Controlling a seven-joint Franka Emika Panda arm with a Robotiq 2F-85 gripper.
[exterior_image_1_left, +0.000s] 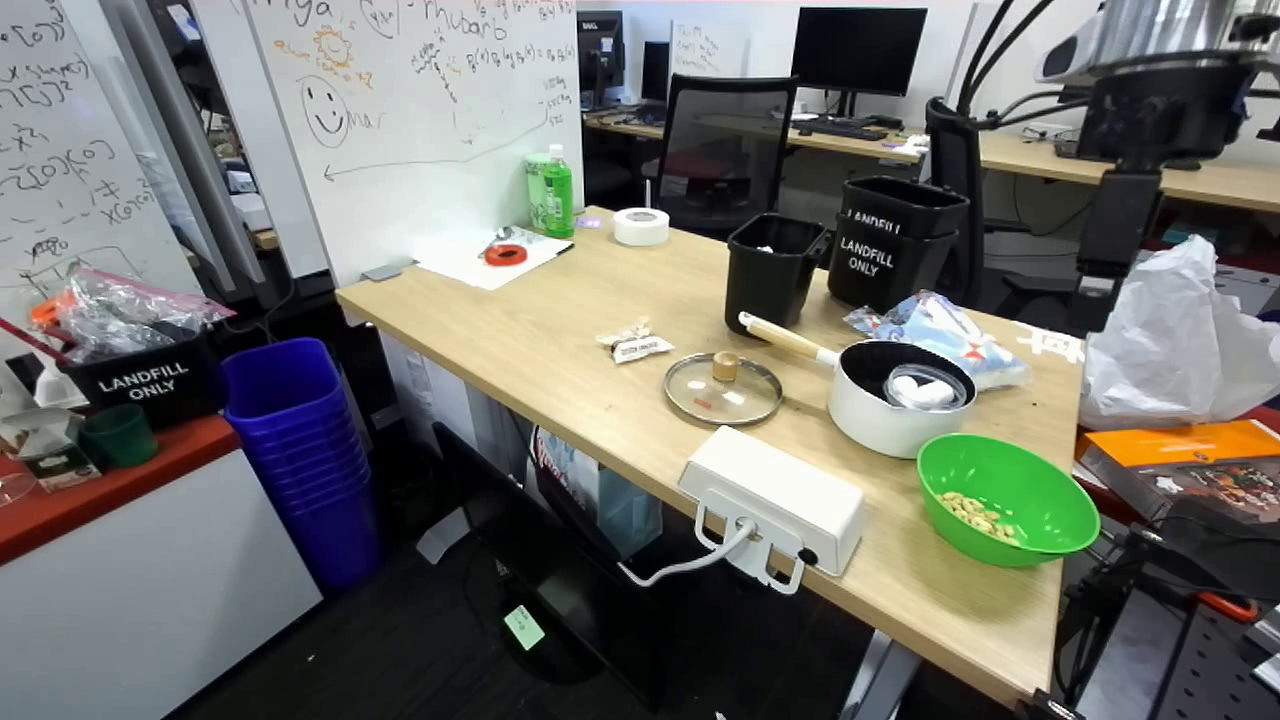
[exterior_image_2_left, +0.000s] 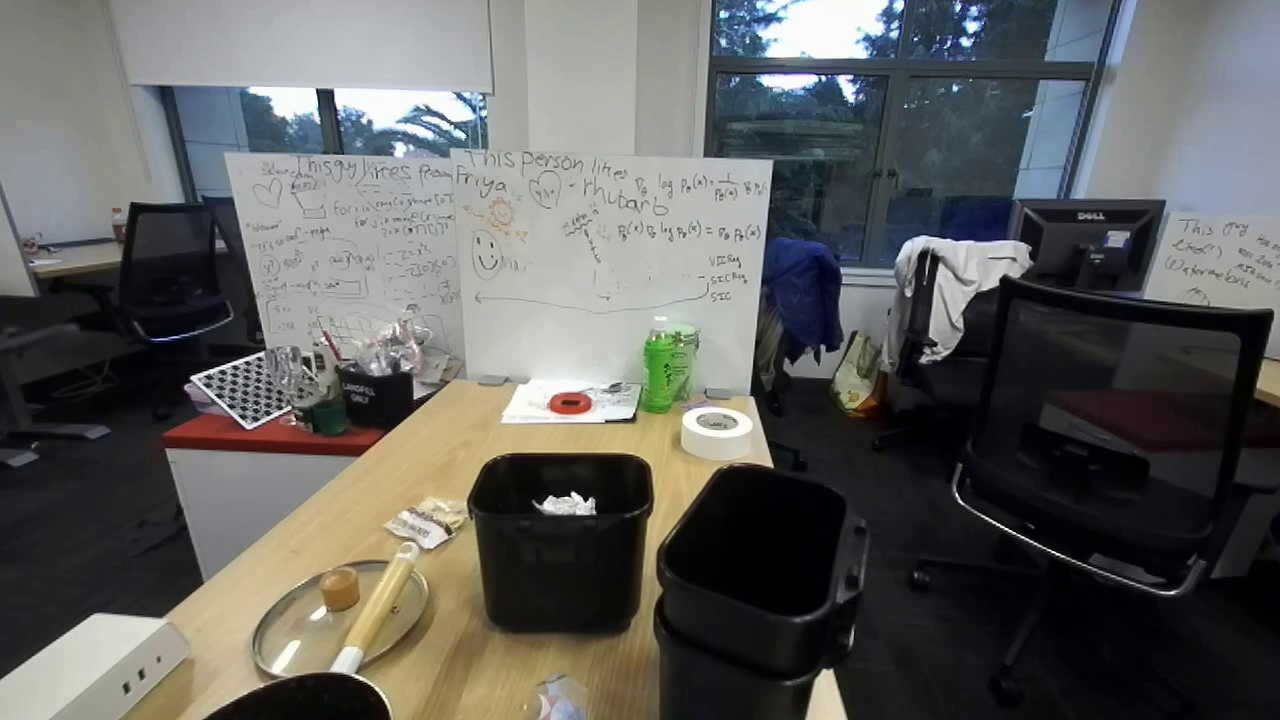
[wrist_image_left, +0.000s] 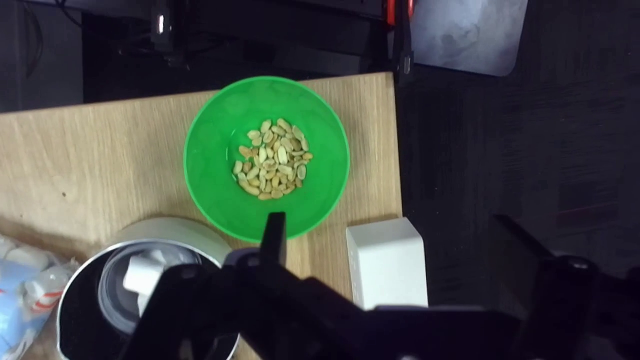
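Observation:
My gripper is open, its two fingers wide apart with nothing between them. It hangs in the air above the right end of the table, pointing down in exterior view 1. A green bowl (wrist_image_left: 207, 156) holds a small heap of peanuts (wrist_image_left: 279, 159) and sits near the table's corner. Beside it stands a white saucepan (exterior_image_1_left: 882, 420) with a wooden handle (exterior_image_1_left: 780, 336). Inside the pan is a clear round container (wrist_image_left: 114, 282) with white pieces in it. The pan's glass lid (exterior_image_1_left: 696, 394) lies flat on the table, wooden knob up.
A white power box (exterior_image_1_left: 774, 486) sits along the table's front edge. Black bins (exterior_image_1_left: 774, 276) and a plastic bag of sweets (exterior_image_1_left: 942, 330) stand behind the pan. A small snack packet (exterior_image_1_left: 636, 344) lies farther left. Much of the table's left half is clear.

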